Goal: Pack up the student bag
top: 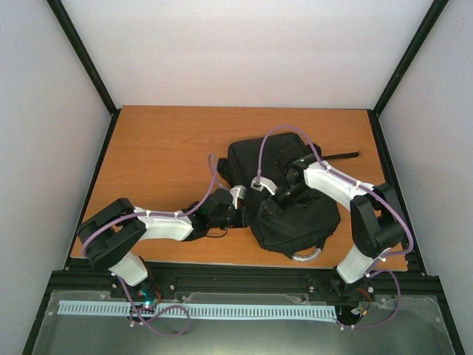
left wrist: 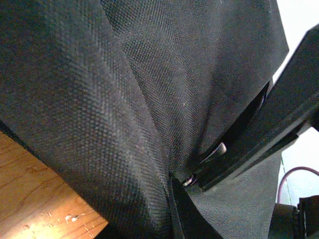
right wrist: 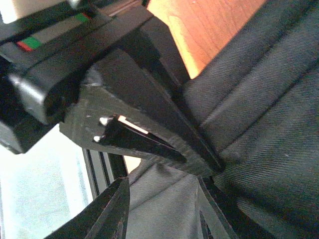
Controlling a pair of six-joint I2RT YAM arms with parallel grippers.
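Observation:
A black student bag lies on the table under both arms. My left gripper is at its left side; in the left wrist view its fingers are shut on a fold of the bag's cloth. A small metal zipper pull shows beside them. Over the front of the bag, close to the left one, is my right gripper. In the right wrist view its fingers stand apart below the left gripper's tips, with bag cloth behind the gap. Whether cloth lies between them is hard to tell.
A strap sticks out from the bag to the right, and a grey handle loop lies at its front edge. The wooden table is bare at left and back. Both grippers almost touch.

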